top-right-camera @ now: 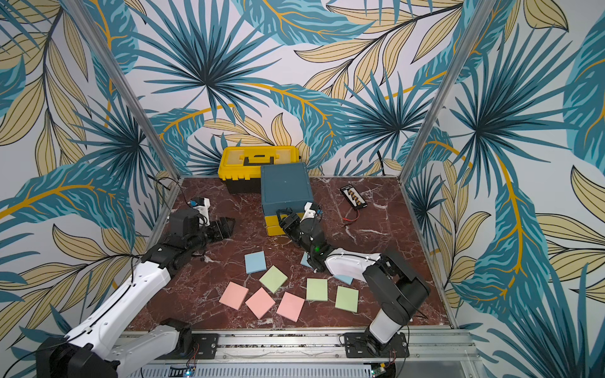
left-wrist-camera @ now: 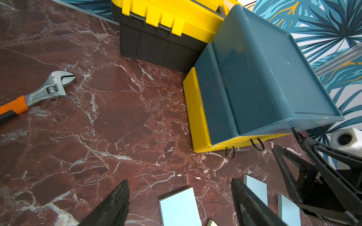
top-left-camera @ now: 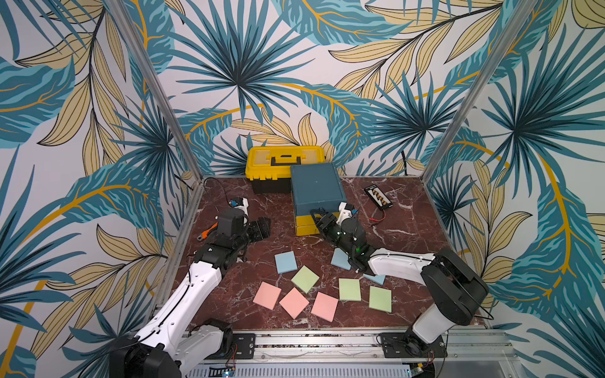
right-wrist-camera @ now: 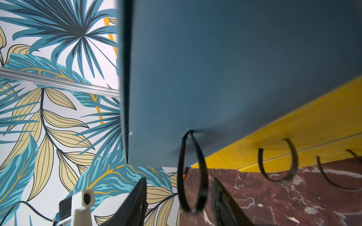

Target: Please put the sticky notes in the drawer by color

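A blue-and-yellow drawer unit (top-left-camera: 315, 186) stands at the back centre, with black loop handles on its front. My right gripper is at the top blue drawer's loop handle (right-wrist-camera: 203, 177), which hangs between its part-open fingers. My left gripper stands open left of the unit, nothing between its fingers. Blue notes (top-left-camera: 285, 262), green notes (top-left-camera: 349, 289) and pink notes (top-left-camera: 267, 295) lie on the front of the table; the right arm partly hides two blue ones.
A yellow toolbox (top-left-camera: 271, 165) stands behind the unit, a wrench (left-wrist-camera: 45, 94) lies at the left, and a phone-like black item (top-left-camera: 378, 196) with wires lies at the back right. The marble table is clear between wrench and unit.
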